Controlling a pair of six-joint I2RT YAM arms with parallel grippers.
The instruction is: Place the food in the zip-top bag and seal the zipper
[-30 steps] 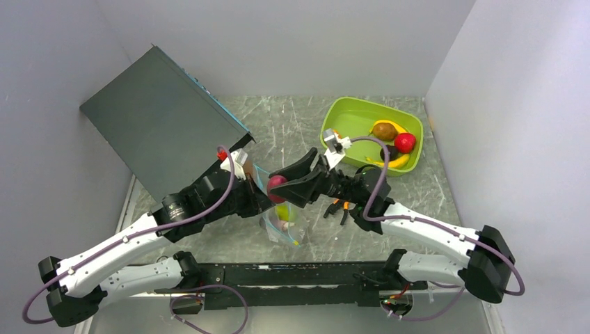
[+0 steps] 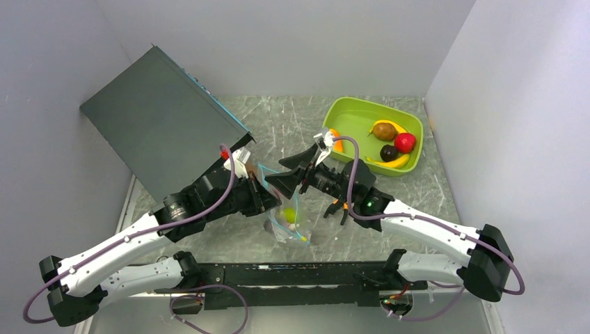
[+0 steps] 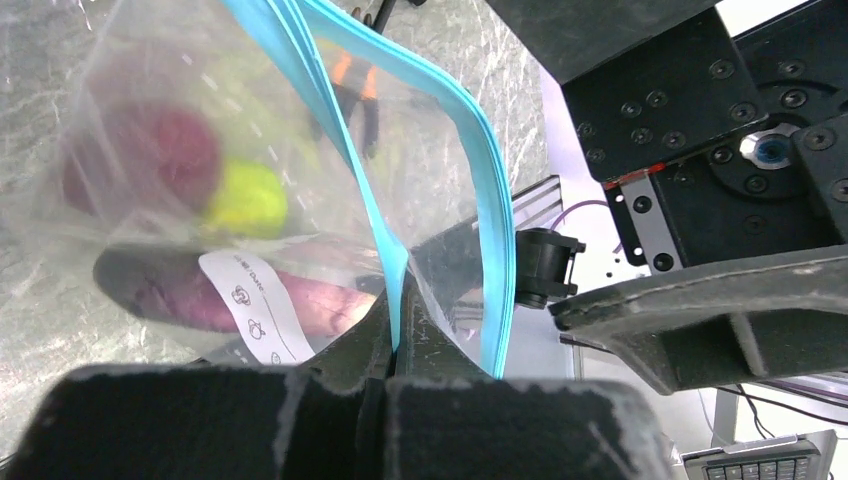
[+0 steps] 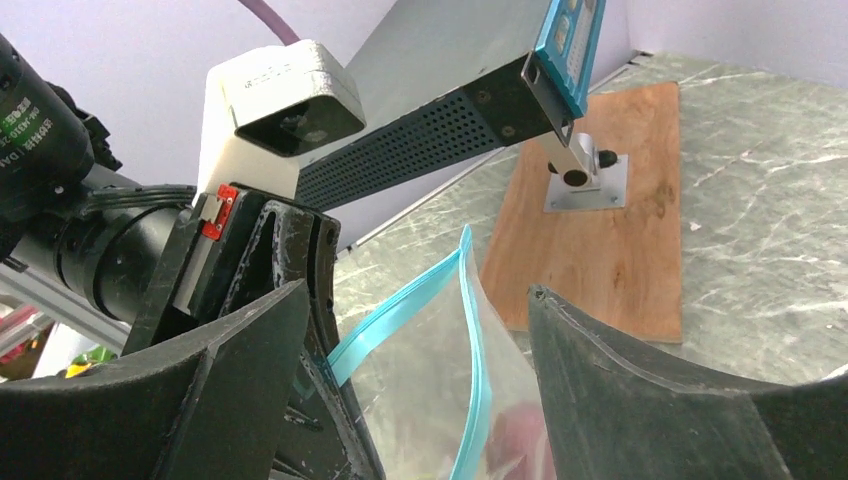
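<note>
The clear zip top bag [image 3: 60,250] hangs with its blue-edged mouth spread. My left gripper is shut on the bag's rim at one side. Through the plastic in the left wrist view I see a round red fruit [image 3: 150,160], blurred, against a green fruit [image 3: 247,200]. Below them lies a purple eggplant [image 3: 185,300] with a white label on the bag. Over the mouth, my right gripper stands open, fingers wide apart and nothing between them. In the top view the bag's lower part shows the green fruit, partly covered by the arms.
A green basket [image 2: 336,111] with bananas and other fruits stands at the back right. The big grey box [image 2: 163,118] slants at the left, with a wooden board [image 4: 610,260] under its bracket. Pliers [image 2: 337,209] lie right of the bag.
The round red fruit was between my right gripper's fingers; those fingers have opened and it is now down inside the bag. The right arm had moved left to the mouth. The left gripper has moved slightly up and to the right.
</note>
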